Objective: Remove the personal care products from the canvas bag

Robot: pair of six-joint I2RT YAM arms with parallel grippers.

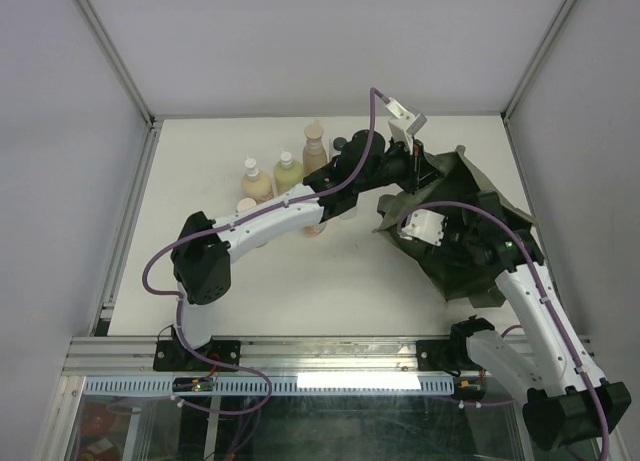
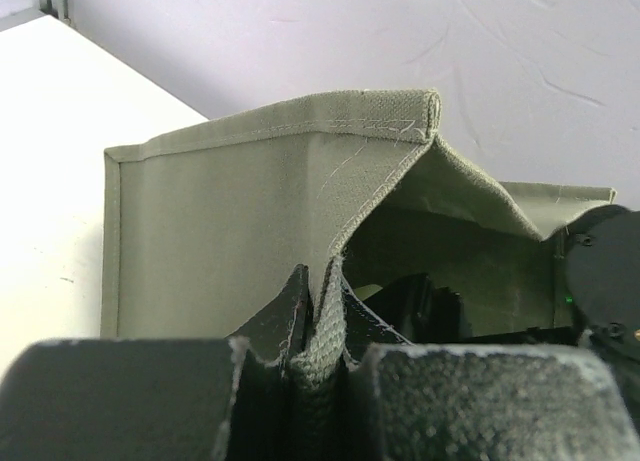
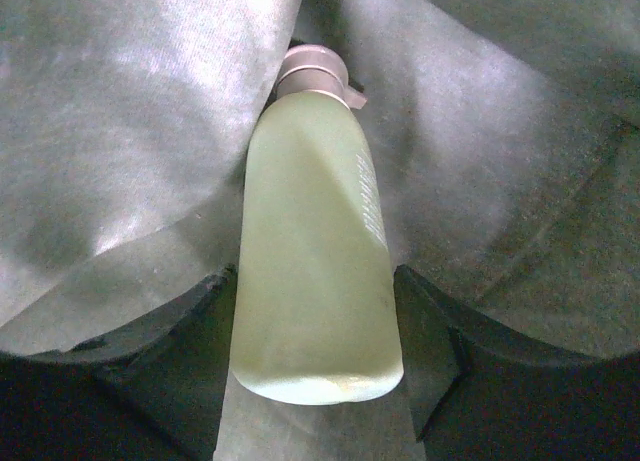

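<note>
The olive canvas bag [image 1: 475, 283] lies open on the right of the table. My left gripper [image 1: 424, 173] is shut on its rim; in the left wrist view the canvas edge [image 2: 327, 326] runs between the fingers. Inside the bag, the right wrist view shows a pale green bottle [image 3: 315, 231] with a pinkish cap, its base toward me. My right gripper has one finger on each side of the bottle near its base. Whether they press on it cannot be told. From the top, the right fingertips are hidden in the bag.
A tan pump bottle [image 1: 257, 184], a yellow-green pump bottle [image 1: 288, 172] and a brownish bottle [image 1: 314, 153] stand at the back left, with others partly behind my left arm. The table's front middle [image 1: 330, 296] is clear.
</note>
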